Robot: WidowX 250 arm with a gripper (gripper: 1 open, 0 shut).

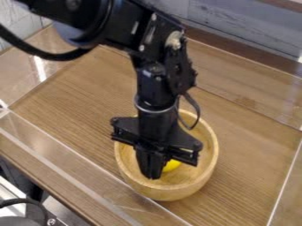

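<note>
My black gripper (154, 163) reaches down into a round wooden bowl (189, 181) on the wooden counter, its fingers shut near the bowl's left middle. A yellow object (172, 165) lies in the bowl, mostly hidden behind the fingers; I see nothing clearly held between them.
The wooden counter (71, 106) is clear to the left and right of the bowl. A pale wall runs along the back. A dark gap with cables shows at the lower left, beyond the counter's edge.
</note>
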